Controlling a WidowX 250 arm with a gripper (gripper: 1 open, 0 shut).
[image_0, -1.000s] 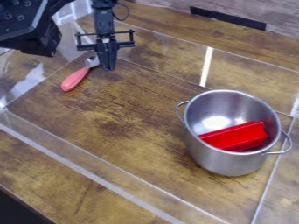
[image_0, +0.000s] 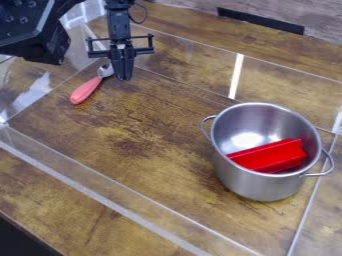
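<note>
My gripper (image_0: 120, 60) is at the upper left, low over the table, at the head end of a pink-handled utensil (image_0: 87, 89). Its small fingertips overlap the area just right of the utensil's pale head; whether they touch it I cannot tell, but the gripper is shut. On the right stands a steel pot (image_0: 263, 175) with two handles, holding a red block (image_0: 267, 155).
The wooden table (image_0: 147, 170) is clear across the middle and front. A pale tape strip (image_0: 237, 75) lies behind the pot. A large black shape fills the top left corner.
</note>
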